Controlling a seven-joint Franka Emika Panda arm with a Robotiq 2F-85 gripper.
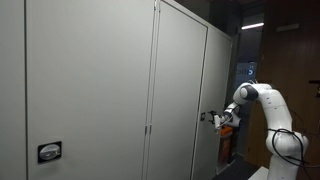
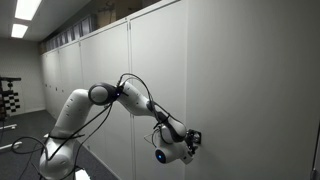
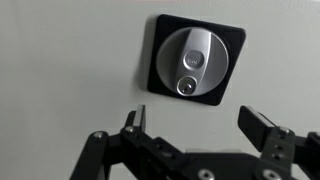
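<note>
A square black lock plate with a round silver turning handle fills the upper middle of the wrist view, set in a pale grey cabinet door. The handle's raised grip stands nearly upright, with a keyhole at its lower end. My gripper is open below the lock in that view, its two fingers wide apart and nothing between them. From the second exterior view, the gripper is close to the door face; whether it touches cannot be made out. In the first exterior view the gripper looks small at the far right door.
Tall cabinet doors form a flat wall along the arm's side. Another handle is on the nearer door. An orange object shows below the arm, and a brown wooden panel stands behind it.
</note>
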